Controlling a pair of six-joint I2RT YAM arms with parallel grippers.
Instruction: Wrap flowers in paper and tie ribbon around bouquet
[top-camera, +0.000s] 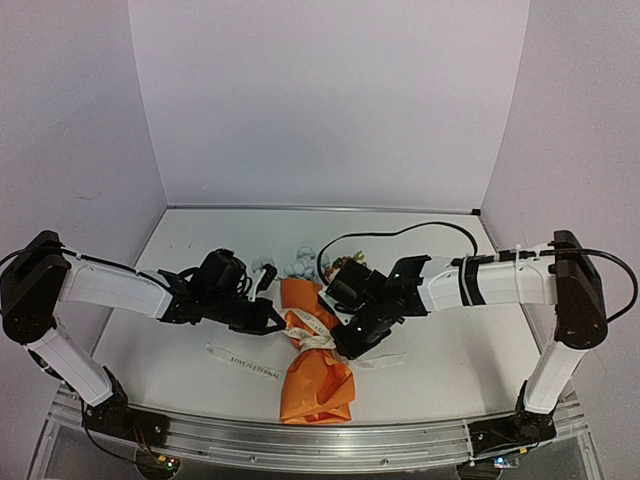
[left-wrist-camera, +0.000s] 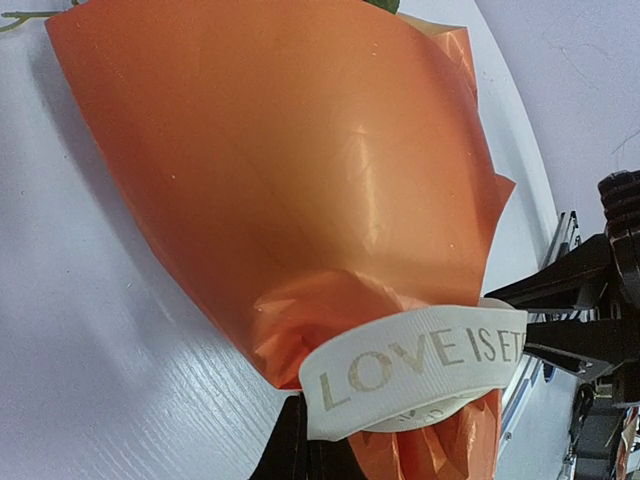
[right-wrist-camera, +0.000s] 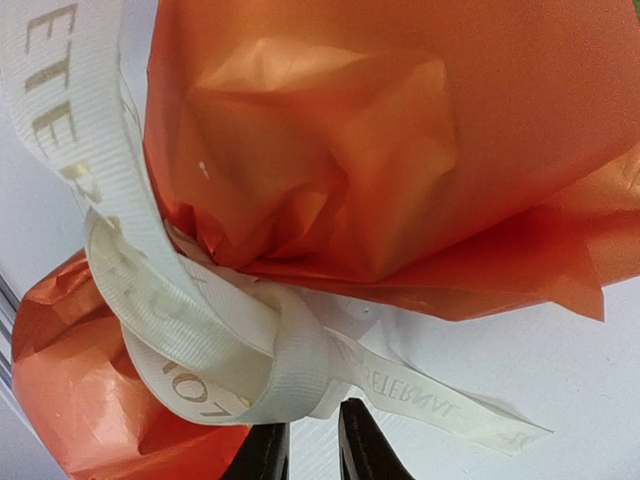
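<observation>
The bouquet lies wrapped in orange paper (top-camera: 315, 385), its blue-grey flowers (top-camera: 302, 263) toward the back. A white lettered ribbon (left-wrist-camera: 415, 360) circles its gathered waist, with a crossing (right-wrist-camera: 300, 360) on the right side. My left gripper is shut on the ribbon at the left of the waist, holding a loop out. On the other side, my right gripper has its fingers (right-wrist-camera: 262, 455) apart beside the crossing. Nothing clearly shows gripped between them; the ribbon passes just above the left one.
One loose ribbon tail (top-camera: 243, 362) lies on the white table to the left, another (right-wrist-camera: 450, 405) to the right. Both arms sit close together over the bouquet. The table (top-camera: 440, 370) is clear on its outer right side.
</observation>
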